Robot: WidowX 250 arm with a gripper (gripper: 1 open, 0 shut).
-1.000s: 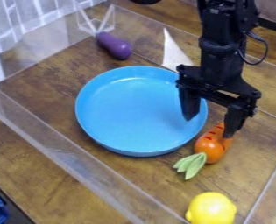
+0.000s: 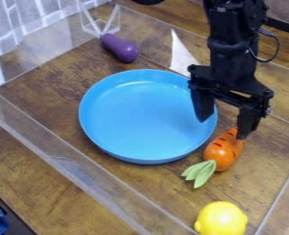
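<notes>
My black gripper (image 2: 227, 108) hangs open above the right rim of a blue plate (image 2: 140, 113), its fingers spread wide to either side. Below its right finger an orange toy carrot (image 2: 223, 154) with pale green leaves lies on the wooden table, just right of the plate. A yellow lemon (image 2: 221, 218) lies at the bottom right.
A purple eggplant (image 2: 118, 48) lies at the back, beside a white object (image 2: 183, 50) behind the plate. Bare wood (image 2: 37, 92) is clear left of the plate. Clear plastic edging runs along the lower left.
My gripper has shifted slightly upward in the view, staying open. The plate, carrot and lemon are unmoved.
</notes>
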